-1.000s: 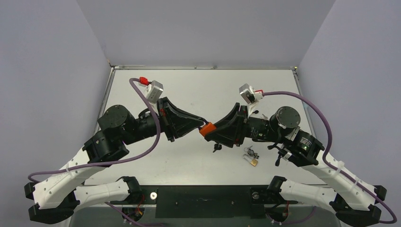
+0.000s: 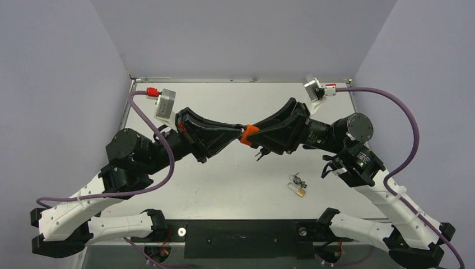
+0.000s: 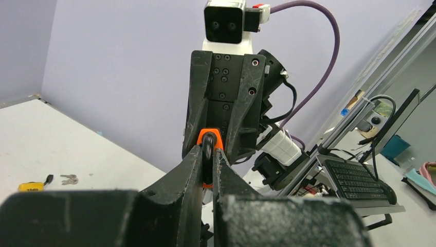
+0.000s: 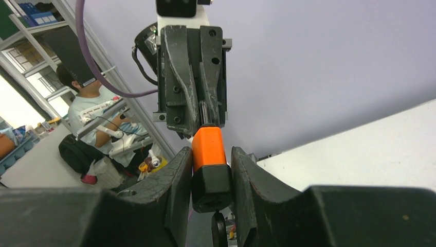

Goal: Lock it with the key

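Observation:
An orange padlock (image 2: 249,134) with a black shackle is up between my two grippers above the table. My left gripper is shut on the black shackle (image 3: 207,143), seen edge-on. The right gripper has its fingers on either side of the lock's orange body (image 4: 209,146) and black base (image 4: 212,188); whether both press on it cannot be made out. Just below that base, a black key head (image 4: 219,229) shows; how far its blade sits in the lock is hidden. From above, dark keys (image 2: 262,153) hang under the right gripper's fingers.
On the table at the right lie a small brass padlock (image 2: 297,190) and a bunch of keys (image 2: 298,180). A yellow padlock and more keys also lie on the white tabletop (image 2: 224,193). Both arms reach in over it from the sides.
The padlock and both grippers have moved up, higher above the table. The right arm has also moved rightward, while the left wrist has swung left. The keys underneath now show more spread out.

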